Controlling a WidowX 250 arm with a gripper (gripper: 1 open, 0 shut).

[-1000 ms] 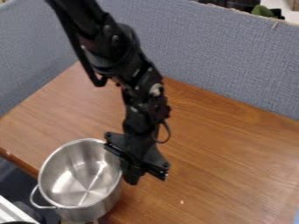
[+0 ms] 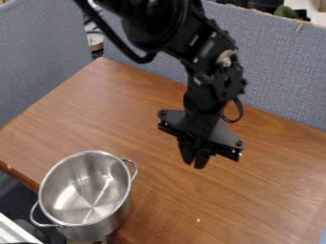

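The black gripper [image 2: 195, 153] hangs over the middle of the wooden table, up and to the right of a steel pot [image 2: 84, 195] with two wire handles, clear of it. Its fingers point down, and whether they are open or shut is hard to tell; no object shows in them. The pot stands at the lower left, with a thin light streak visible inside.
The wooden table [image 2: 90, 115] is bare to the left of and below the gripper. Grey padded walls [image 2: 276, 76] border it at the back and left. Some dark and white items lie off the table's lower-left edge.
The arm and gripper have moved up and to the right, away from the pot's rim toward the back of the table. The pot looks unmoved.
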